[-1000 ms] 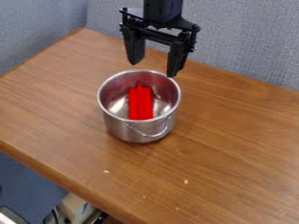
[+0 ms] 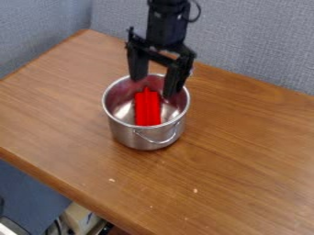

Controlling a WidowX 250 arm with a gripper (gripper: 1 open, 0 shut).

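Observation:
A steel pot [image 2: 146, 135] with a wire handle stands on the wooden table [image 2: 233, 165], and inside it is a red block [image 2: 147, 108]. My black gripper [image 2: 156, 80] is lowered over the pot from above, its two fingers wide open at the left and right of the pot's back part, above the red block. I see nothing held between them.
The table is clear to the left, right and front of the pot. A grey speckled wall stands behind. The table's edge runs along the lower left, with dark cables [image 2: 25, 225] below it.
From a second ago, my gripper has come down from above and behind the pot to over its inside. The pot and red block look unmoved.

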